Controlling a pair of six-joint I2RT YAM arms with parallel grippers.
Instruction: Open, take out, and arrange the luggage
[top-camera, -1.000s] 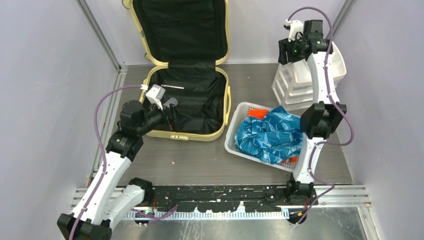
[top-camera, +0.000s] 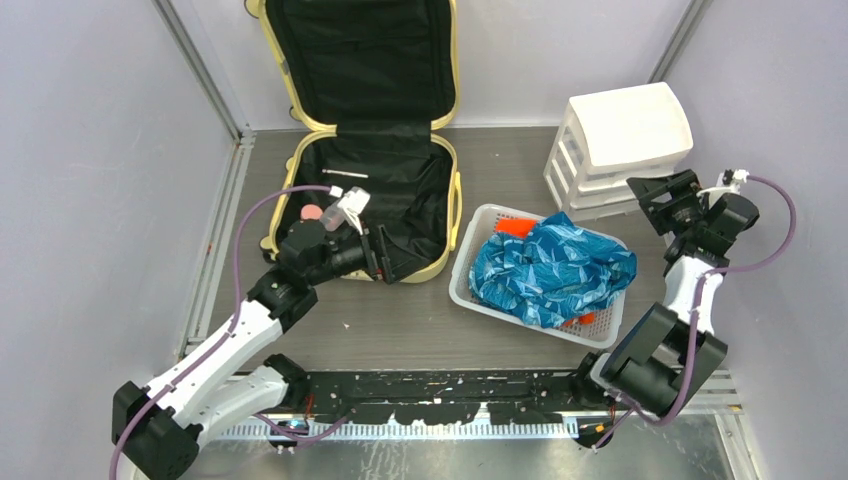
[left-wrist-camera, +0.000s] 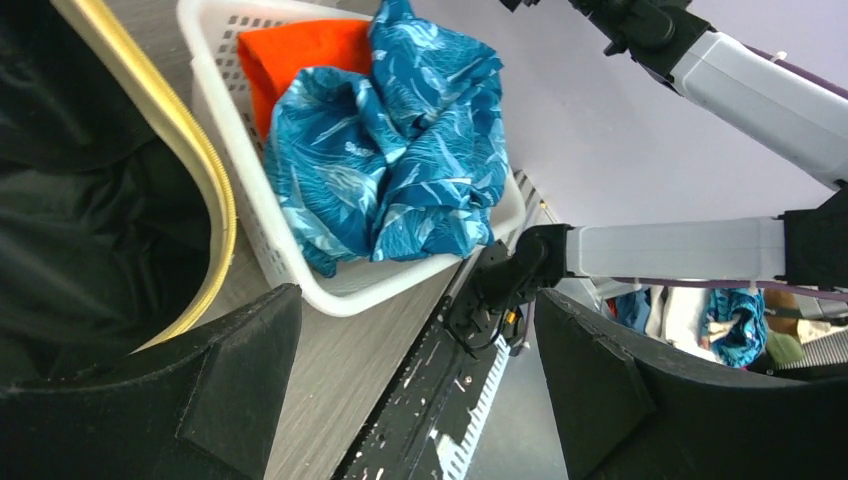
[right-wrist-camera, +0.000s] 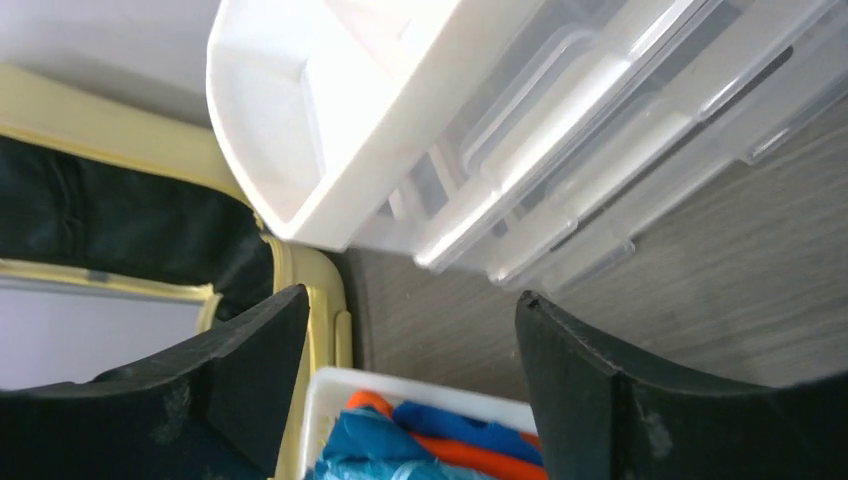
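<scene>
The yellow suitcase (top-camera: 390, 200) lies open with a black lining; a thin pale stick and a pink round item lie inside. A white basket (top-camera: 470, 295) holds crumpled blue patterned fabric (top-camera: 550, 270) over orange cloth (left-wrist-camera: 295, 55). My left gripper (top-camera: 395, 262) is open, empty, above the suitcase's front right corner beside the basket. My right gripper (top-camera: 655, 200) is at the right, beside a white drawer unit (top-camera: 625, 130); its fingers stand apart in the right wrist view, with the drawers and basket visible beyond them and nothing between.
Walls border the left, back and right. Bare grey floor (top-camera: 340, 330) runs in front of the suitcase and between suitcase and drawers. A dark rail with a toothed strip runs along the front edge.
My right arm has swung from over the drawer unit out to the right and down toward the front. My left gripper has shifted right and toward the front.
</scene>
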